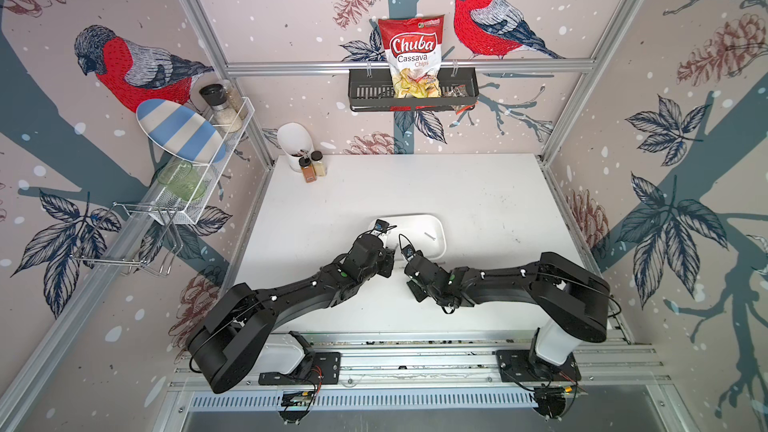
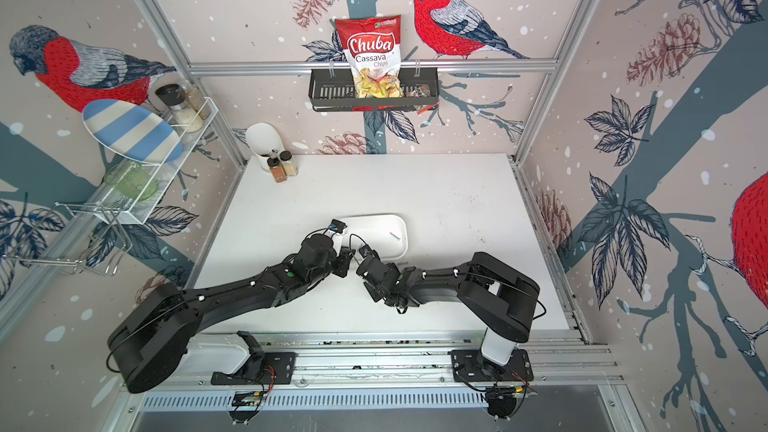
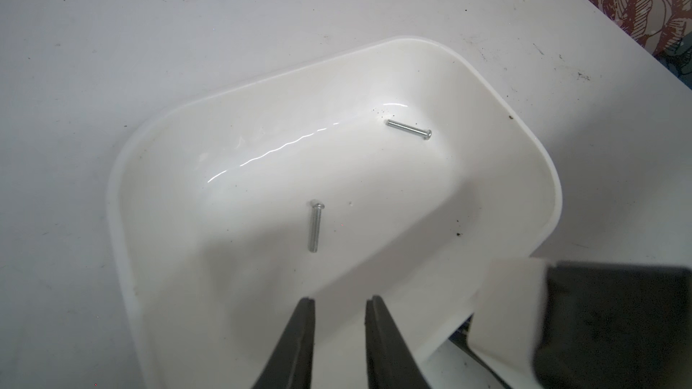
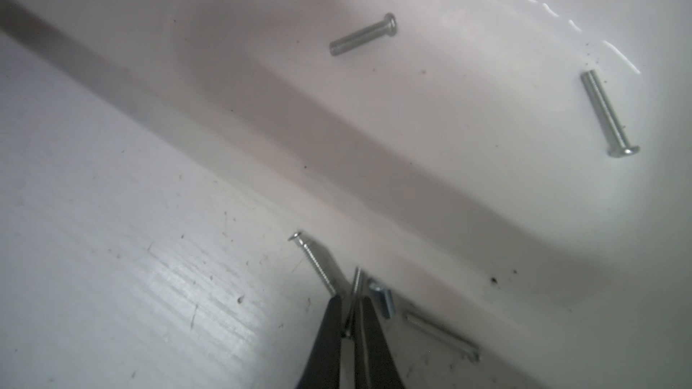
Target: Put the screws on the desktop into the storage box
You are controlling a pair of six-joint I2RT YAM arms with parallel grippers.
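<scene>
A white storage box (image 3: 165, 245) holds one screw (image 3: 315, 227) near its middle and another (image 3: 408, 129) by the far corner. My left gripper hangs over the box's near part, partly open, nothing visible between its fingers. In the right wrist view several screws lie on the desktop outside the box's near wall. My right gripper is shut down among them; a thin screw (image 4: 357, 277) shows at its fingertips, though whether it is gripped I cannot tell.
Spice jars (image 1: 308, 171) and a white oval item (image 1: 294, 137) stand at the back left. A shelf with a chips bag (image 1: 412, 56) hangs on the back wall, and a wire rack with a striped plate (image 1: 180, 129) on the left. The back and right of the desktop are otherwise clear.
</scene>
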